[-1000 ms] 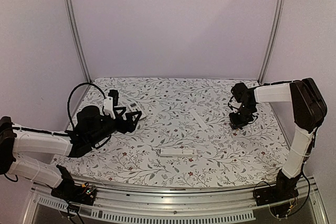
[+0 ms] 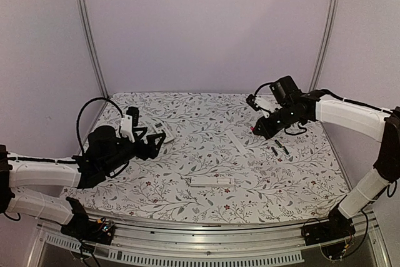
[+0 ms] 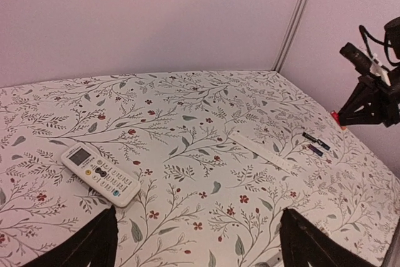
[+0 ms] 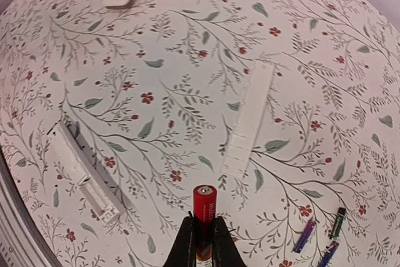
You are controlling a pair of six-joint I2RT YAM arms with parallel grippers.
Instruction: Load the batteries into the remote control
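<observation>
A red battery [image 4: 204, 207] is clamped between the fingers of my right gripper, raised over the table; its red tip also shows in the top view. Three more batteries lie at the right: a purple one [image 4: 304, 236], a dark green one [image 4: 337, 223] and a dark blue one [image 4: 328, 254]. At the front centre rests a white remote control [image 2: 211, 181], its long slot visible in the right wrist view. My left gripper hovers at the left, fingers wide apart and empty.
A white device with buttons [image 3: 100, 174] lies at the left, near the left gripper. One long white strip [image 4: 250, 117] lies mid-table towards the right. Between these things the patterned tabletop [image 2: 194, 129] is clear.
My right gripper has risen off the battery spot and moved left and back, carrying the red battery. Batteries it covered are now visible. The left arm has barely moved.
</observation>
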